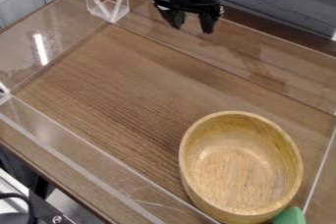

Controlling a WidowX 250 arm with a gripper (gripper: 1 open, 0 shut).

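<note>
The black gripper (187, 17) hangs at the top centre of the camera view over the back of the wooden table (118, 90), open, its dark fingers pointing down. I cannot make out anything between the fingers. A large tan bowl (239, 169) sits empty at the near right.
A clear or white wire-like holder (108, 4) stands at the back left. A green object (289, 216) shows at the bottom right corner beside the bowl. A wall runs along the back. The middle and left of the table are otherwise clear.
</note>
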